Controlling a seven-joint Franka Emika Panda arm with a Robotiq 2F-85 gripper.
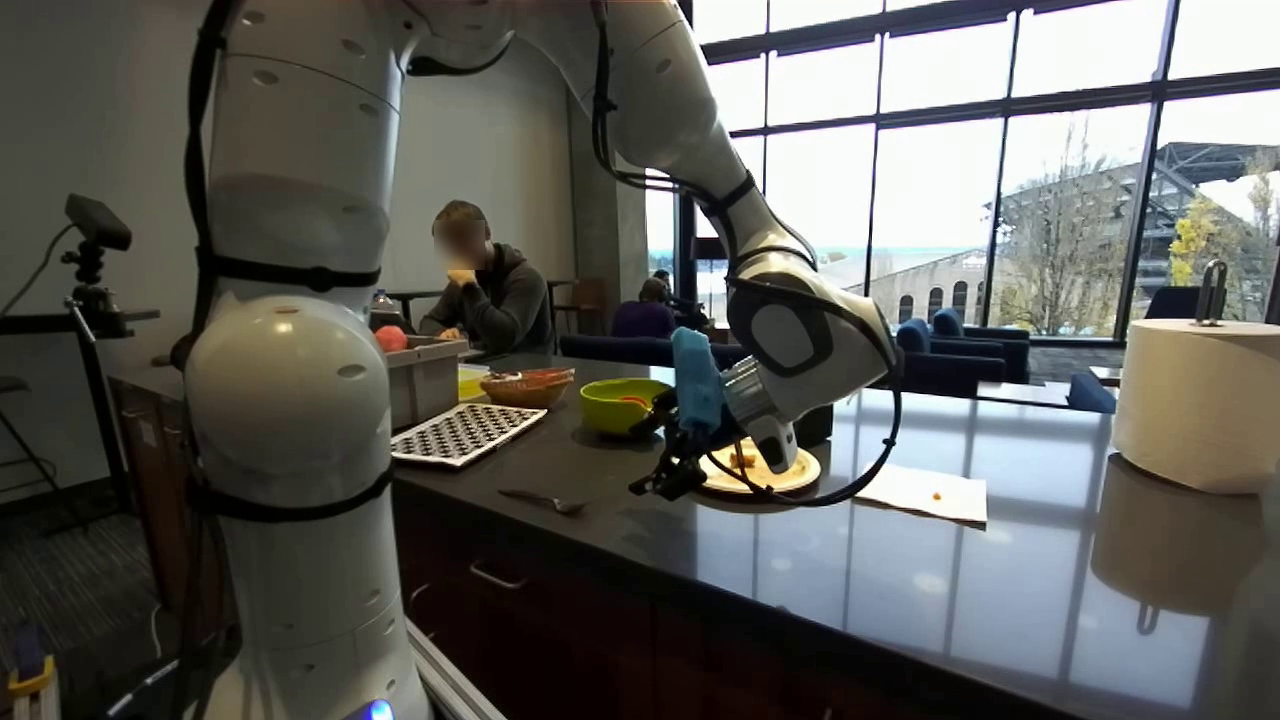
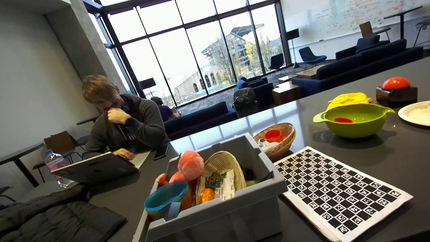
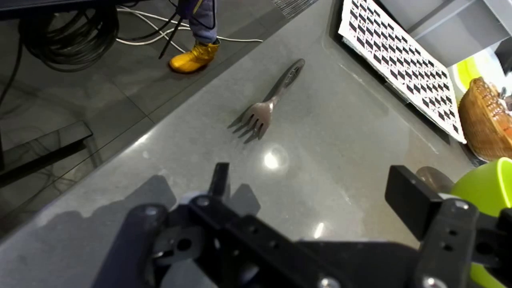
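My gripper is open, its two dark fingers wide apart with only bare counter between them. In exterior view 1 the gripper [image 1: 654, 454] hangs low over the counter, in front of the plate. A fork [image 3: 261, 114] lies flat on the counter beyond the fingertips, its tines toward the gripper and clear of it. That same fork [image 1: 546, 499] rests near the counter's front edge in exterior view 1. The green bowl [image 3: 485, 189] sits close beside the right finger; whether they touch I cannot tell.
A checkered board [image 1: 468, 433] lies left of the fork, with a grey bin [image 2: 217, 215] beyond it. The paper plate [image 1: 780, 484] holds a food scrap and is partly hidden by my arm. A napkin [image 1: 924, 493] and paper roll [image 1: 1194, 402] stand right; counter around the fork is bare.
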